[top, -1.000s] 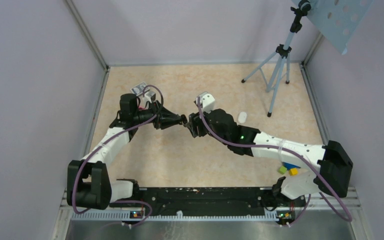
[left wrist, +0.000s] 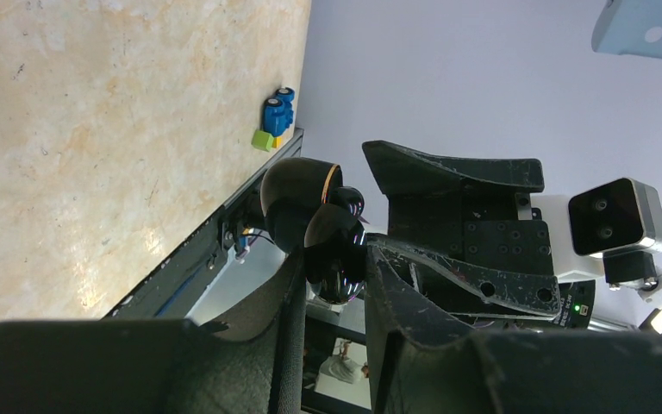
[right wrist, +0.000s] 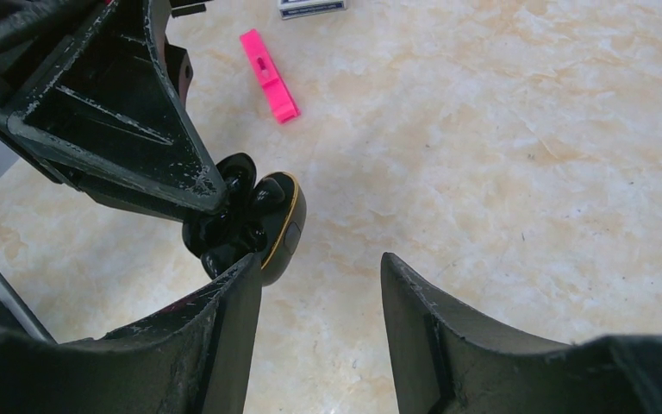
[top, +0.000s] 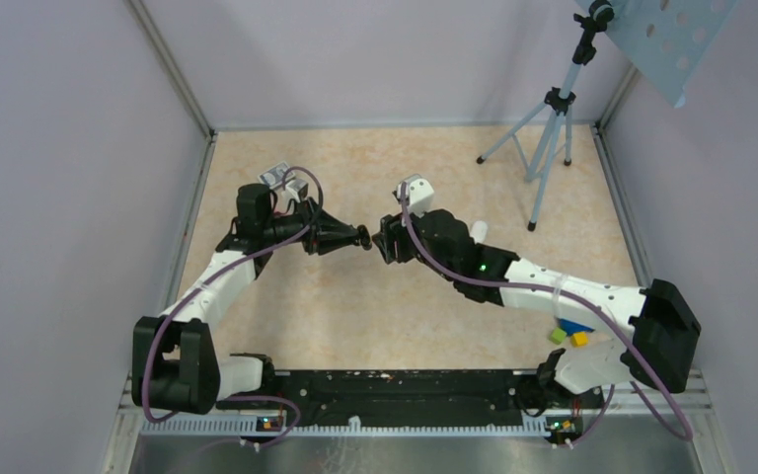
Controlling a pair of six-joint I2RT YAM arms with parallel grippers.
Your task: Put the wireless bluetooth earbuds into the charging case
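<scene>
My left gripper [top: 355,237] is shut on the glossy black charging case [top: 363,238], held above the table with its lid raised. In the right wrist view the case [right wrist: 280,237] faces up open, with dark shapes inside; whether both earbuds are seated I cannot tell. My right gripper stands open beside the case, just to its right in the top view, with nothing between its fingers.
A pink strip [right wrist: 267,73] and a small labelled box [top: 274,176] lie at the back left. Blue, green and yellow toys [top: 579,339] sit at the front right. A tripod [top: 550,133] stands at the back right.
My right gripper has moved slightly right and up in the top view, away from the case. The left gripper and the case have stayed in place.
</scene>
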